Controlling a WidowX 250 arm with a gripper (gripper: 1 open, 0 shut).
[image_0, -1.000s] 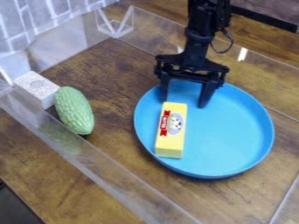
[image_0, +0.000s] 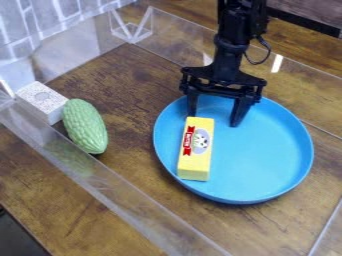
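The black gripper (image_0: 221, 95) is low over the back edge of a round blue plate (image_0: 261, 160), its fingers spread to either side. Nothing sits between them against the blue plate. A yellow box (image_0: 195, 158) with a red label and a cartoon face lies on the left part of the plate.
A green bitter melon (image_0: 84, 126) lies on the wooden table (image_0: 94, 200) left of the plate, beside a white speckled block (image_0: 42, 101). Clear panels border the workspace. The table's upper left is free.
The gripper has shifted very slightly, sinking a little at the back of the plate. The box, melon and block have stayed still.
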